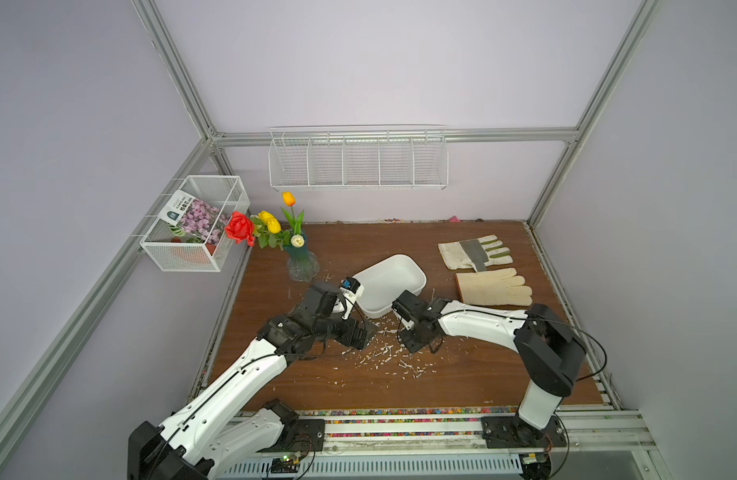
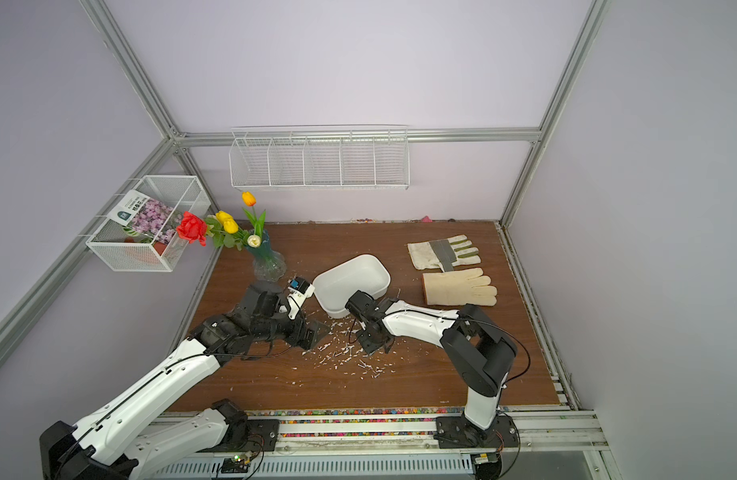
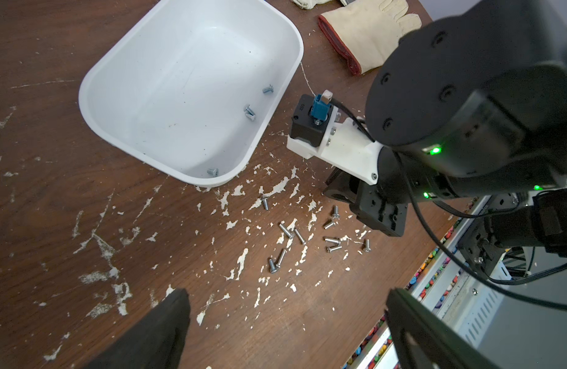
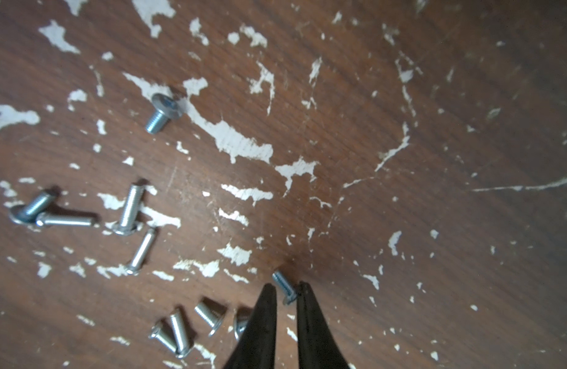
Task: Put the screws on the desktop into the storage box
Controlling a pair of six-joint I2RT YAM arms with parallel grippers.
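Note:
Loose silver screws (image 3: 282, 228) lie on the worn brown desktop, in front of the white storage box (image 1: 392, 272), which has several screws inside in the left wrist view. My right gripper is low over the desktop, its fingertips close together at a small screw (image 4: 282, 281); whether that screw is gripped or lying just beyond the tips is unclear. My left gripper is open above the desktop at the left, with bare wood between its blurred fingers.
A vase (image 1: 302, 264) with flowers stands back left. Two work gloves (image 1: 492, 288) lie at the right. Wire baskets (image 1: 358, 160) hang on the back and left frames. The right arm reaches in beside the box, close to the left gripper.

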